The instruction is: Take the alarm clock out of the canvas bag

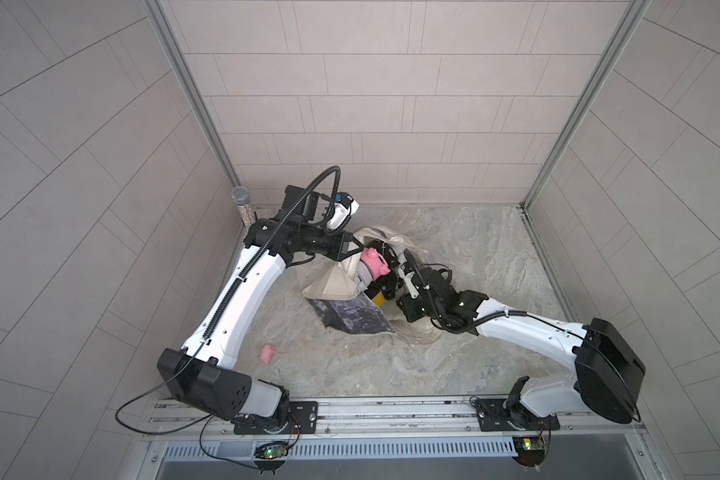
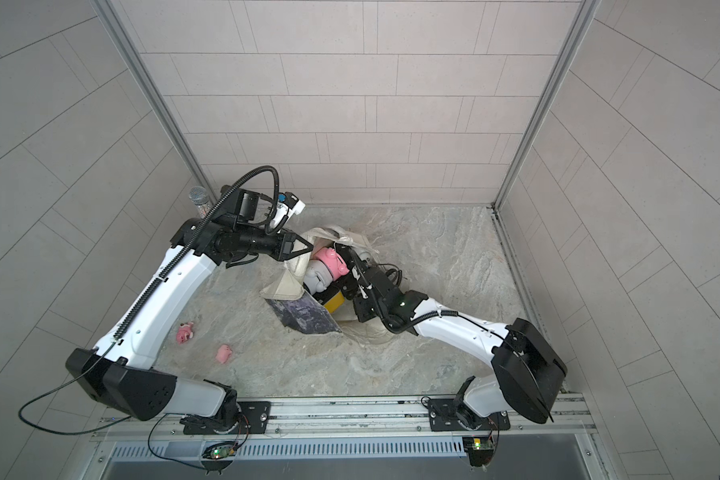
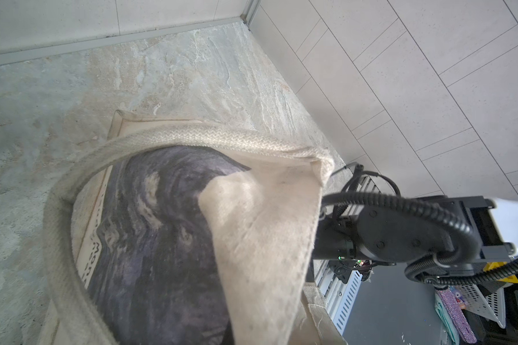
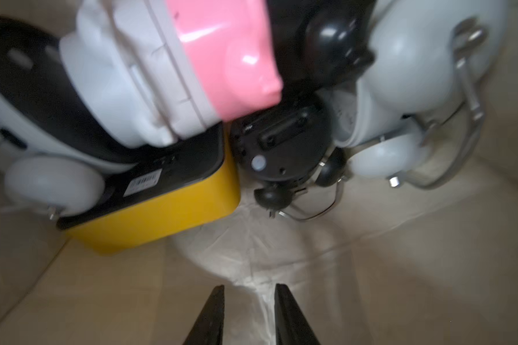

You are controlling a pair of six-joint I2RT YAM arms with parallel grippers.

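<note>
The canvas bag lies open mid-table. Inside it, the right wrist view shows a small black twin-bell alarm clock and a white clock with bells and a metal handle. Another black-and-white rounded item with a white bell sits at the left. My right gripper is part open inside the bag, nothing between its fingers; bare bag lining lies in front of them. At the bag's left rim my left gripper is shut on the raised canvas; cloth hides its fingertips in the left wrist view.
A yellow-and-black box and a pink-and-white item crowd the bag beside the clocks. Small pink figures lie on the table at front left. A jar stands at the back left. The back right table is clear.
</note>
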